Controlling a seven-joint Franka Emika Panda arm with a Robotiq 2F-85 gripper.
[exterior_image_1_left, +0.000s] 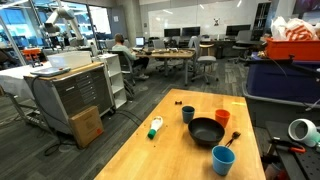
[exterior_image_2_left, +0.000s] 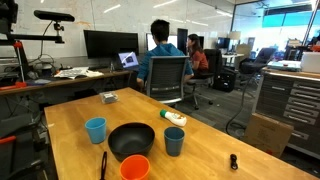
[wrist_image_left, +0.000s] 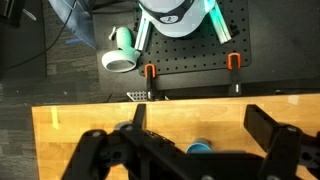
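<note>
My gripper stands open in the wrist view, its black fingers wide apart over the table's edge with nothing held. A blue cup (wrist_image_left: 200, 146) shows below, partly between the fingers. On the wooden table, a black pan (exterior_image_1_left: 206, 131) sits among a light blue cup (exterior_image_1_left: 223, 160), a darker blue cup (exterior_image_1_left: 188, 114) and an orange-red cup (exterior_image_1_left: 222, 117). Beside the pan lies a dark utensil (exterior_image_1_left: 236, 138). A white and green bottle (exterior_image_1_left: 155, 127) lies farther left. In exterior view 2, the pan (exterior_image_2_left: 131, 140) looks empty.
A small dark object (exterior_image_2_left: 233, 161) lies alone on the table, and a small metallic item (exterior_image_2_left: 108, 98) sits near its far edge. Much of the table's left half (exterior_image_1_left: 135, 160) in exterior view 1 is bare. A perforated dark base plate (wrist_image_left: 200, 45) adjoins the table.
</note>
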